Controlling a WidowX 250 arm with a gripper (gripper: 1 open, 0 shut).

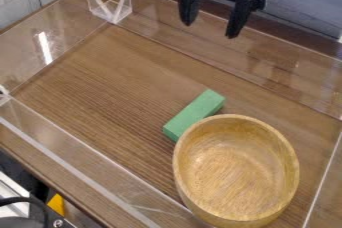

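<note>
My gripper [214, 14] is at the top centre of the camera view, over the back of the wooden table, its dark fingers open and apart with nothing seen between them. A green block [194, 114] lies in the lower middle, well in front of the gripper. A round tan wooden bowl [235, 162] sits just right of and in front of the block, very close to it.
A clear angular object [110, 4] stands at the back left. The wooden table [94, 92] is otherwise bare across its left and middle. Cables lie beyond its lower left edge.
</note>
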